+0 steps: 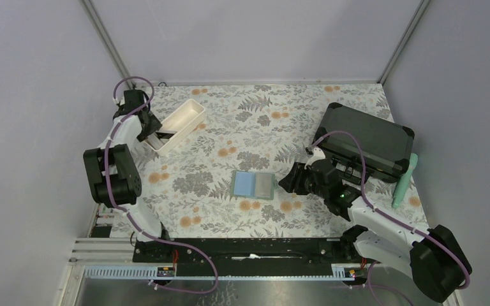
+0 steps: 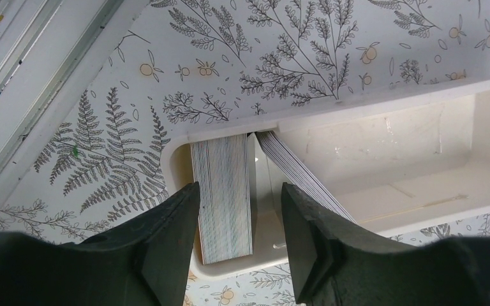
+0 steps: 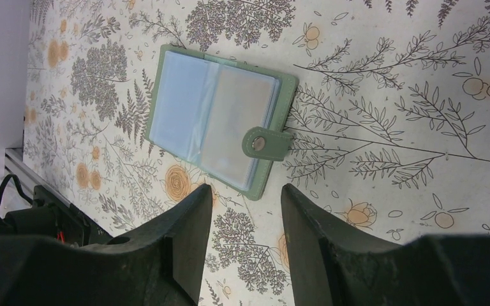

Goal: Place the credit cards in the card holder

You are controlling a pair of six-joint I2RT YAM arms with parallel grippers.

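At the back left stands a long cream box (image 1: pixel 186 117). In the left wrist view, a wide stack of cards (image 2: pixel 222 197) stands on edge at its near end, and a thinner stack of cards (image 2: pixel 303 173) leans slantwise beside it. My left gripper is over that end, its fingers apart and nothing held between them. The green card holder (image 3: pixel 285 108) lies open on the table, clear sleeves showing, its snap tab (image 3: pixel 267 143) folded over the edge. To the right of the holder, my right gripper is open and empty.
A dark case (image 1: pixel 370 137) stands at the back right, with a mint-green object (image 1: pixel 406 181) along its side. Patterned tablecloth between the box and the case is clear. A wall rises close to the left arm.
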